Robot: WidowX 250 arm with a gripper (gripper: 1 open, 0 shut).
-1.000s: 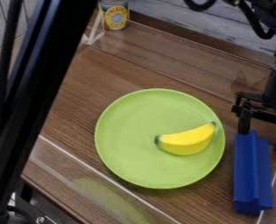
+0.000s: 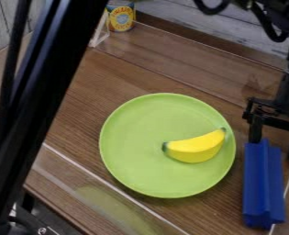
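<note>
A yellow toy banana (image 2: 195,147) lies on a green plate (image 2: 140,138) in the middle of the counter. At the right, the black gripper (image 2: 274,123) stands open over the far end of a long blue block (image 2: 261,193), which lies just right of the plate. Whether anything touches the fingertips is hard to tell.
A can (image 2: 119,18) stands at the back left. A dark frame (image 2: 24,92) fills the left edge. The wooden counter (image 2: 159,69) is clear behind the plate, and a pale wall runs along the back.
</note>
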